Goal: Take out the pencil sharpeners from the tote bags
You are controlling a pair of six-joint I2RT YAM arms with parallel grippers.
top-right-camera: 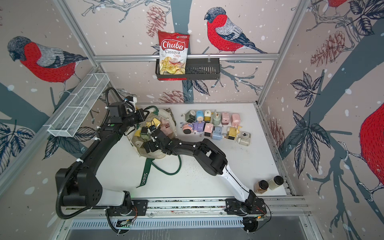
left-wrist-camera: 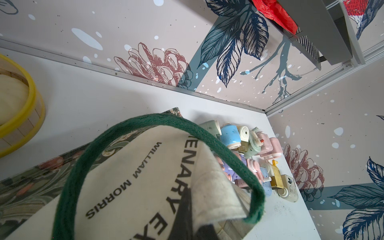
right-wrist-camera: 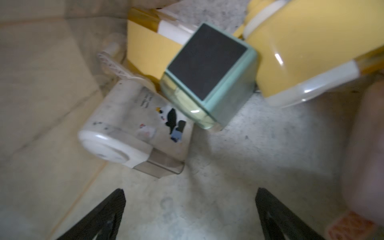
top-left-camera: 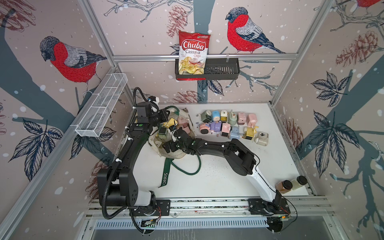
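The tote bag (top-left-camera: 156,144) lies at the table's left with several sharpeners inside. My left gripper is shut at the bag's back-left rim, beside its green strap (left-wrist-camera: 164,120); what lies between its fingers is unclear. My right gripper is open, low inside the bag, with nothing between its fingers. Ahead of it lie a white sharpener (right-wrist-camera: 128,120), a mint one with a dark top (right-wrist-camera: 208,68) and yellow ones (right-wrist-camera: 308,48); a blurred pink one (right-wrist-camera: 360,160) is at the right.
Several sharpeners (top-right-camera: 198,127) stand grouped at the table's back middle and right. Two jars (top-right-camera: 261,186) stand front right. A dark shelf with chips (top-right-camera: 204,70) hangs on the back wall, a wire rack at left. The front middle is clear apart from straps.
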